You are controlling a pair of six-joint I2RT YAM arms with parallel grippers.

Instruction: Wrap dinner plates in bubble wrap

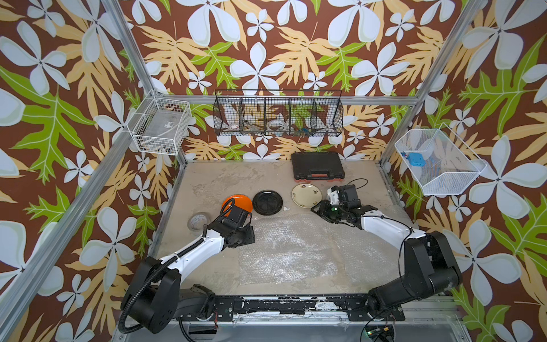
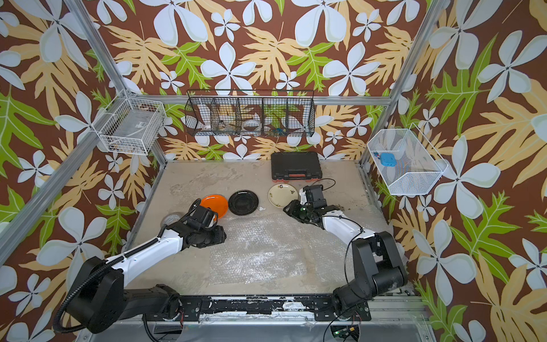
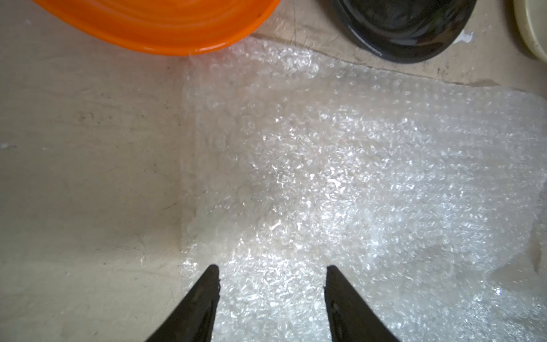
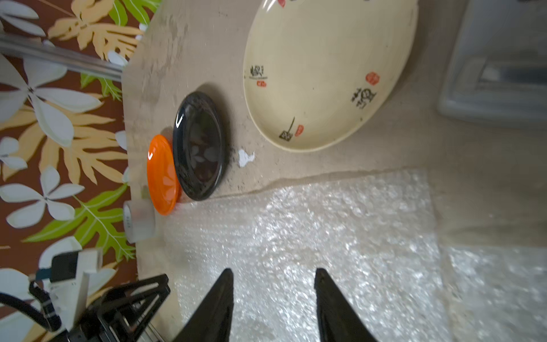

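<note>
Flat on the table lies a sheet of bubble wrap (image 1: 290, 250), with another piece (image 1: 370, 253) to its right. Behind it stand an orange plate (image 1: 242, 200), a black plate (image 1: 267, 202) and a cream plate (image 1: 306, 195) with small printed marks. My left gripper hangs over the wrap's left part, its fingers apart and nothing between them. Open and empty, my right gripper is above the wrap, just in front of the cream plate. In the left wrist view the orange plate's rim touches the wrap's far left corner.
A tape roll (image 1: 198, 221) sits left of the orange plate. At the back is a black case (image 1: 318, 166). A grey object (image 4: 501, 79) lies right of the cream plate. Wire baskets hang on the walls. The table's front left is bare.
</note>
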